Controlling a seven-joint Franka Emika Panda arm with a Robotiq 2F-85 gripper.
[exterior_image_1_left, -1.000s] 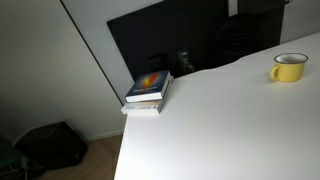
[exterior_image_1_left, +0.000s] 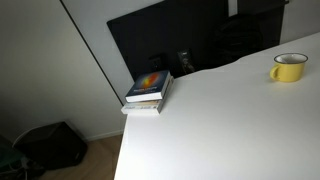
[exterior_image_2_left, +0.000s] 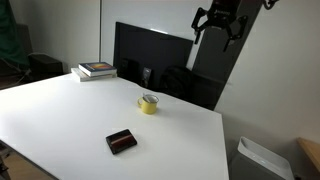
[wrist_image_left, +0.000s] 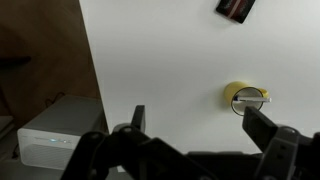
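Observation:
A yellow mug (exterior_image_1_left: 289, 67) stands upright on the white table, at the right in exterior view 1 and near the middle in exterior view 2. Seen from above in the wrist view, the mug (wrist_image_left: 236, 92) has a pale, stick-like thing (wrist_image_left: 252, 99) across its mouth. A dark flat object with a reddish stripe (exterior_image_2_left: 121, 141) lies toward the table's front. My gripper (exterior_image_2_left: 219, 41) hangs high above the table, clear of everything. Its fingers are wide open in the wrist view, and nothing is between the fingers.
Two stacked books (exterior_image_1_left: 148, 88) lie at the table's far left corner. A white box or bin (exterior_image_2_left: 263, 159) is on the right, off the table; a pale device (wrist_image_left: 60, 134) with a blue light shows in the wrist view. Much of the table (exterior_image_2_left: 60, 120) is bare.

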